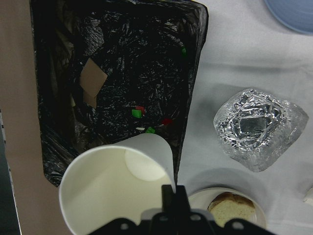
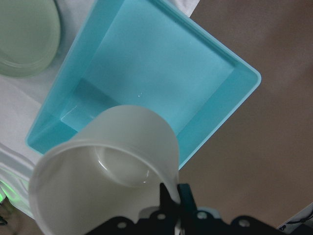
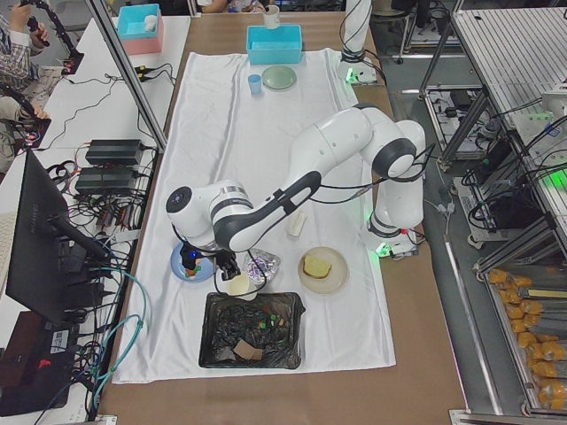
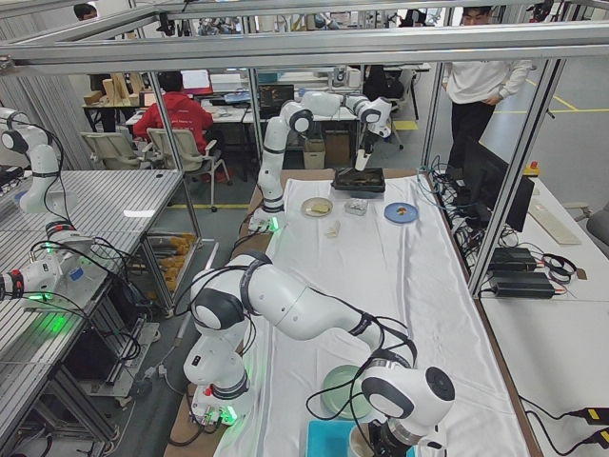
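Note:
My left gripper is shut on the rim of a white cup (image 1: pixel 107 186), held above the edge of a black-lined tray (image 1: pixel 117 63) containing cardboard and small coloured bits. Beside that tray lie crumpled foil (image 1: pixel 259 127) and a plate with bread (image 1: pixel 230 210). My right gripper is shut on the rim of another white cup (image 2: pixel 132 122), held over a turquoise bin (image 2: pixel 161 58) at the opposite end of the table. Whether either cup holds anything small is hard to tell; both look empty inside.
A blue plate (image 3: pixel 186 255) lies left of the foil, a small wrapper (image 3: pixel 296 226) above the bread plate. A green plate (image 2: pixel 24 34) and a blue cup (image 3: pixel 255 84) stand near the bin. The cloth's middle is largely clear beneath the left arm.

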